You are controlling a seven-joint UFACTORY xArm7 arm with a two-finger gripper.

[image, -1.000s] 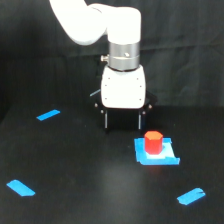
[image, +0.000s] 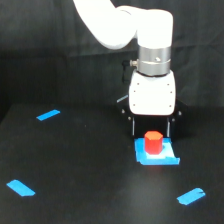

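Observation:
A small red block (image: 154, 144) sits on a blue square (image: 141, 158) with a white patch, right of the middle of the dark table. Directly over and behind its top in the picture is my gripper (image: 152, 127), pointing down. The dark fingers (image: 170, 127) stand well apart, one toward each side of the block. I see nothing held between them. How much height separates the fingertips from the block is hard to tell.
Blue strips lie flat on the black table: one at the far left (image: 48, 115), one at the near left (image: 20, 188) and one at the near right (image: 191, 196). The table's middle and left are otherwise clear.
My gripper has moved right and slightly lower in the picture, from left of the red block to above it. The block and the blue square have stayed in place.

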